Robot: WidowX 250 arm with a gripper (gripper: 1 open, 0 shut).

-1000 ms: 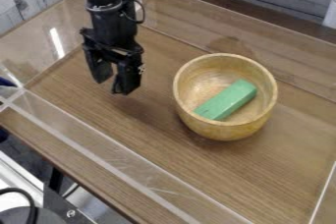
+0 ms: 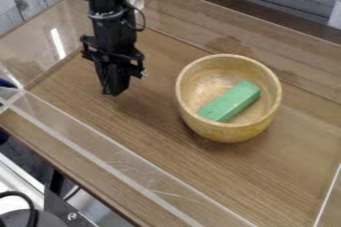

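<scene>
My black gripper (image 2: 114, 80) points down over the bare wooden table, left of centre and at the upper part of the camera view; its fingers look close together and nothing clearly shows between them. To its right stands a round wooden bowl (image 2: 197, 77) with a green block (image 2: 229, 104) lying inside it.
The wooden table (image 2: 160, 171) is clear in front of and around my arm. Black cables lie at the lower left corner. A pale, shiny area shows along the left edge.
My gripper's fingers have closed, and the gripper now looks narrower. The bowl and green block have not moved.
</scene>
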